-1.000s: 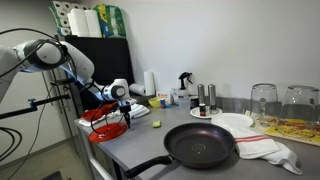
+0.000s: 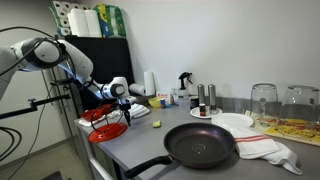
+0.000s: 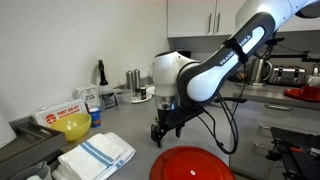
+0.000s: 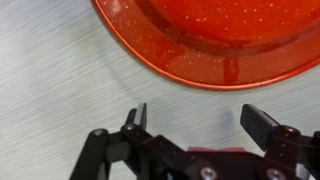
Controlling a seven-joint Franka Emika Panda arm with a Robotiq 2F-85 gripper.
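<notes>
A red, speckled round plate [image 4: 215,40] fills the far part of the wrist view. It lies on the grey counter, and the same red plate [image 3: 190,164] shows at the bottom of exterior view 2. My gripper is open, its two dark fingers wide apart with only bare counter between them. The fingers stand just off the plate's near rim. In exterior view 2 the gripper [image 3: 166,131] hangs above the counter behind the plate. A small red patch [image 4: 215,150] peeks out behind the gripper's body, too covered to identify.
A black pan [image 2: 198,145] sits mid-counter, its handle toward the front. To its right lie a white cloth [image 2: 268,149] and glass jars [image 2: 299,104]. A yellow bowl [image 3: 73,125] and a folded towel [image 3: 97,155] occupy the left in exterior view 2.
In exterior view 1 my gripper has shifted slightly upward over the last second. The red plate, the pan and the other items look unmoved.
</notes>
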